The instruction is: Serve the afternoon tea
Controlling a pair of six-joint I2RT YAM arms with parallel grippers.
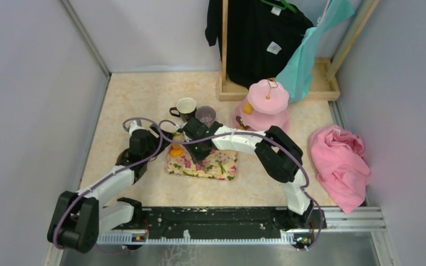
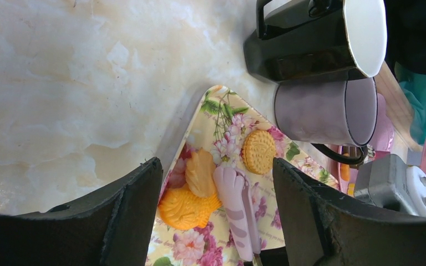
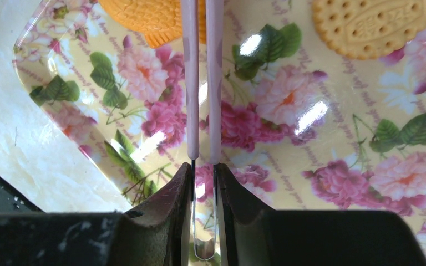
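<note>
My right gripper is shut on lilac-handled tongs, held over the floral tray. Beneath the tongs' upper part is an orange fish-shaped pastry, with a second pastry beside it in the left wrist view; a round biscuit lies apart on the tray. My left gripper is open at the tray's left side, its fingers either side of the view of the pastries and tongs, holding nothing visible.
A black mug and grey cup stand behind the tray. The pink tiered stand is at back right, pink cloth at far right. Bare table lies around the tray's front.
</note>
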